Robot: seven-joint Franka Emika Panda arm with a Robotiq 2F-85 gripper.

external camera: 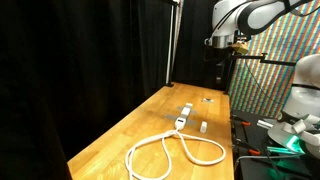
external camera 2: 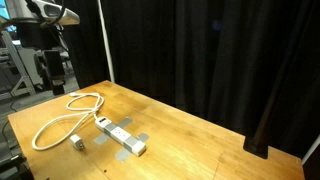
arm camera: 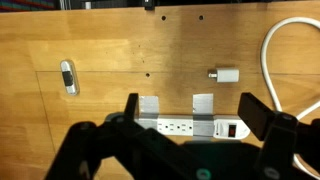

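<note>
A white power strip (arm camera: 175,127) lies on the wooden table, with grey tape patches (arm camera: 203,104) across it. Its white cord (arm camera: 268,60) loops over the tabletop and shows in both exterior views. A small white plug-in block (arm camera: 227,75) with metal prongs rests on its side, apart from the strip; exterior view 2 shows the block (external camera 2: 77,142) near the table's front. High over the table hangs my gripper, open and empty, its black fingers (arm camera: 128,110) spread wide. From above, the strip appears between and beyond the fingertips.
A small white and grey object (arm camera: 69,77) lies alone towards the left of the wrist view. Bare table (external camera 2: 190,135) stretches away on the strip's far side in exterior view 2. Black curtains (external camera: 80,70) hang behind.
</note>
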